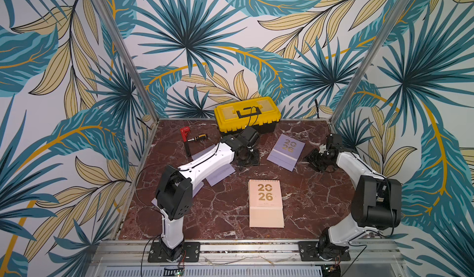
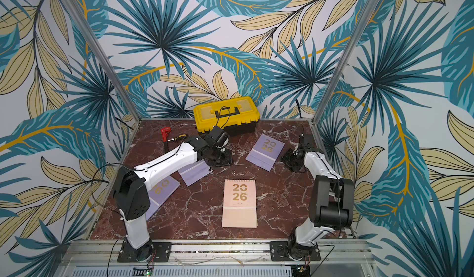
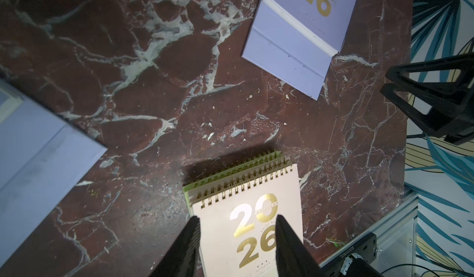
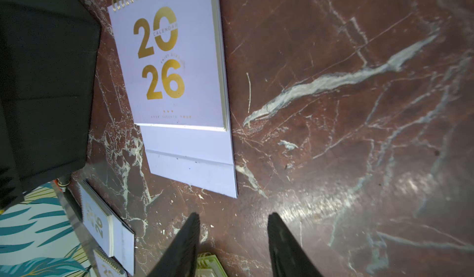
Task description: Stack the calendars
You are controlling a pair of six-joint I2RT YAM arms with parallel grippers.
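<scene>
A pink calendar (image 1: pixel 265 203), apparently atop a green one seen in the left wrist view, lies front centre. A lavender calendar (image 1: pixel 285 151) lies back right, just left of my right gripper, whose fingers are parted with nothing between them. Two more lavender calendars (image 2: pixel 194 175) (image 2: pixel 160 193) lie on the left, partly under my left arm. My left gripper is open above the middle of the table, behind the pink calendar, nothing between its fingers.
A yellow toolbox (image 1: pixel 246 114) stands at the back. A red tool (image 1: pixel 185 133) with a screwdriver lies back left. The right front of the marble table (image 1: pixel 321 203) is clear.
</scene>
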